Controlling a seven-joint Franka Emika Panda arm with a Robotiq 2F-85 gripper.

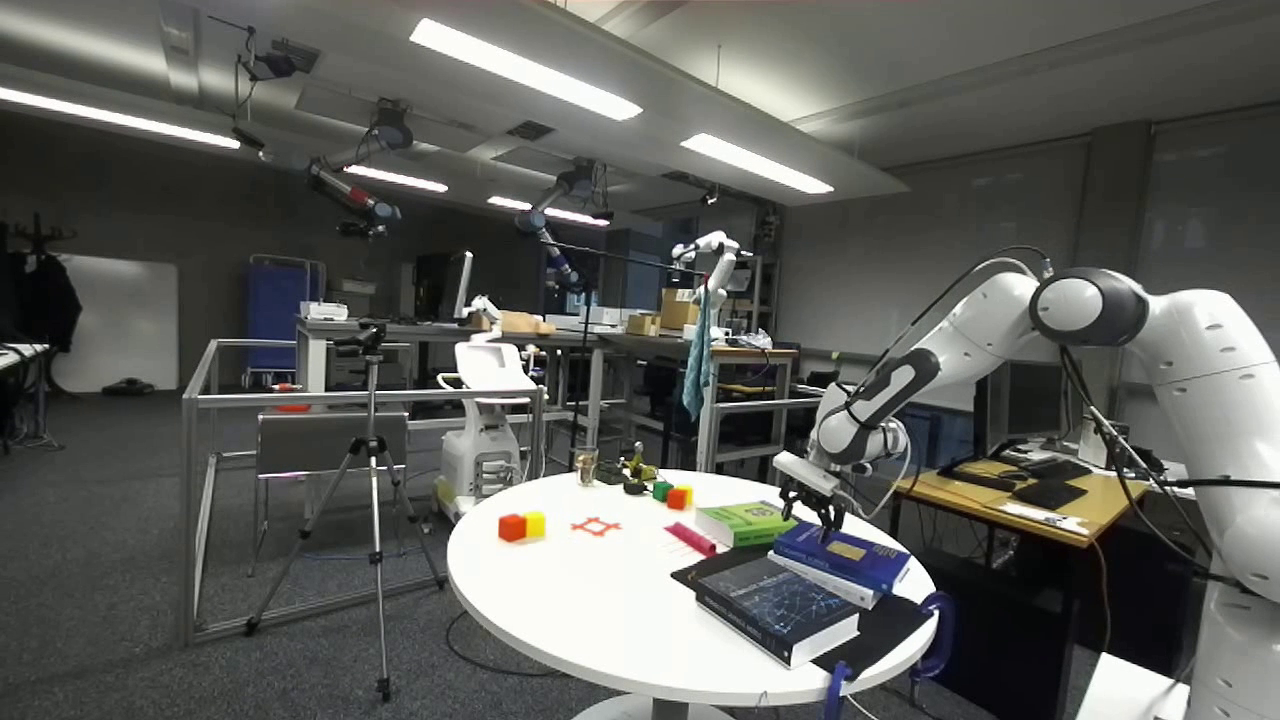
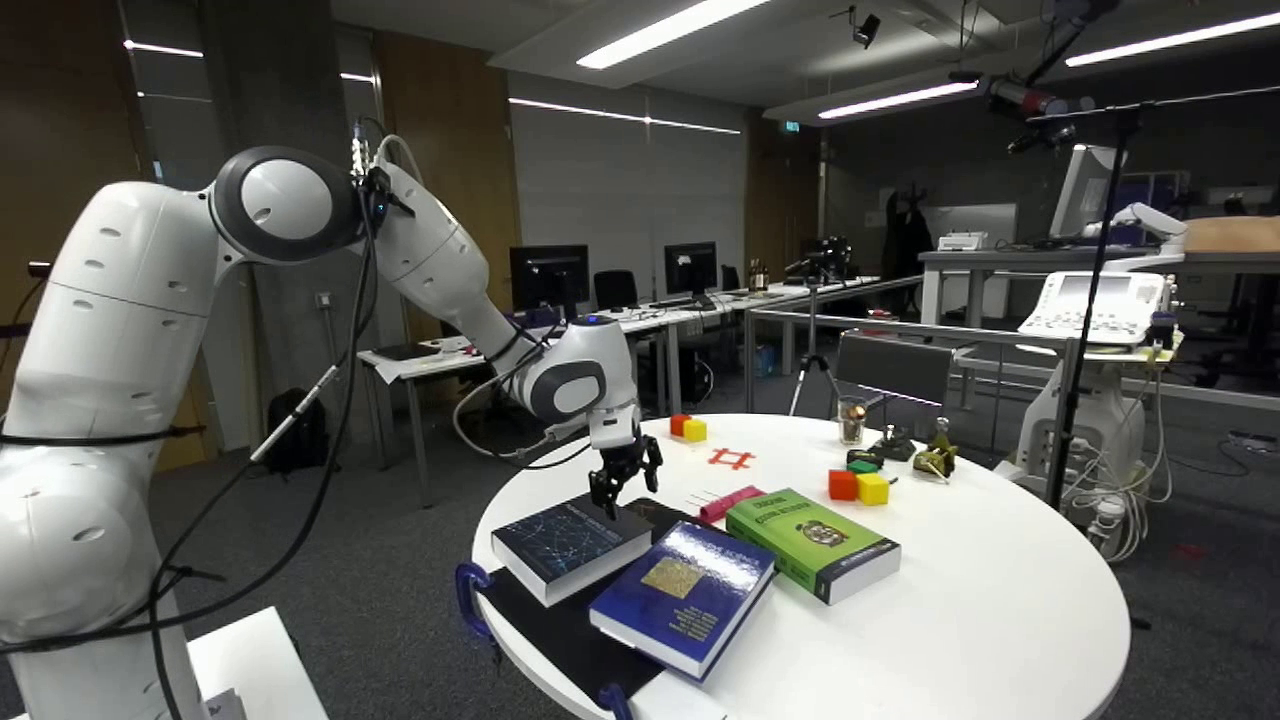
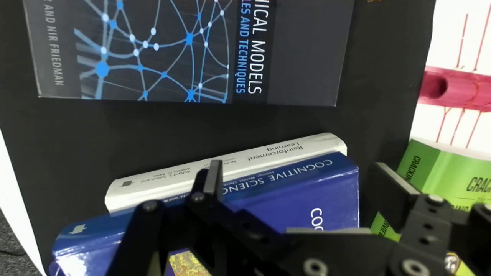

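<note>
My gripper stands open, with nothing held between its separated fingers. In the wrist view, the fingers overlap the blue Cognitive Science book point(image 3: 294, 202), which lies tilted on a white Reinforcement Learning book point(image 3: 257, 155). Exterior view 1 has the gripper point(image 1: 810, 516) just behind or above that blue book point(image 1: 840, 551); contact cannot be told. A dark book with a network pattern point(image 2: 572, 538) lies flat beside this pair. On the other side sits a thick green book point(image 2: 816, 534), partly covered by a finger in the wrist view.
A black mat point(image 3: 294, 120) lies beneath several books on the round white table point(image 1: 576, 612). Pink tube point(image 2: 728, 504), red hash-shaped frame point(image 2: 731, 458) and coloured cubes point(image 2: 858, 486) are spread farther off. Blue clamps point(image 1: 939, 630) grip the near edge. The table's left part in exterior view 1 has a red and a yellow cube on it.
</note>
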